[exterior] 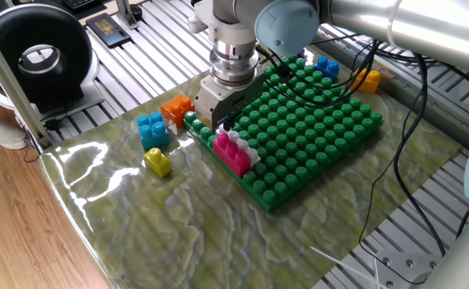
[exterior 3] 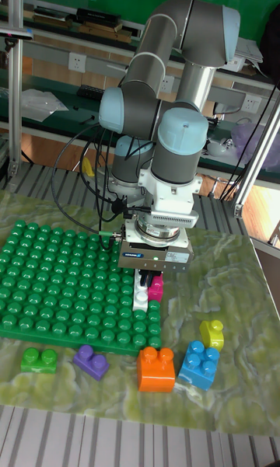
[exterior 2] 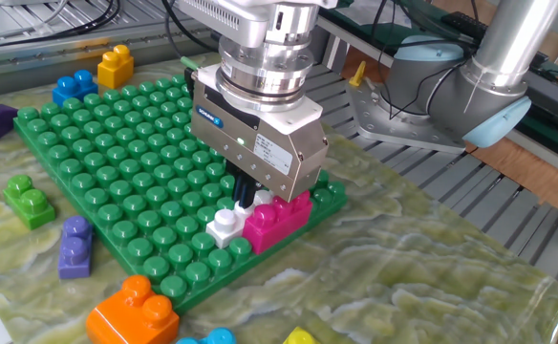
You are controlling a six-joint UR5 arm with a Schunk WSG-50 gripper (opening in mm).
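On the green studded baseplate [exterior 2: 126, 182], a pink brick [exterior 2: 277, 225] sits near one edge, with a white brick [exterior 2: 225, 227] close against its inner side. My gripper [exterior 2: 245, 203] points down over this pair, its dark fingers reaching the white brick's top. In the third exterior view the white brick [exterior 3: 141, 300] shows a stud in front of the fingers, and the pink brick [exterior 3: 156, 289] stands to their right. From the first exterior view, the gripper body hides part of the plate behind it. Whether the fingers close on the white brick is too small to tell.
Loose bricks lie around the plate: orange [exterior 3: 155, 371], blue [exterior 3: 199, 365], yellow [exterior 3: 212, 332], purple [exterior 3: 90, 363] and green [exterior 3: 39, 360]. Beyond its far side are another blue brick [exterior: 327, 67] and a yellow-orange one [exterior: 367, 80]. Black cables [exterior: 418, 136] hang from the arm.
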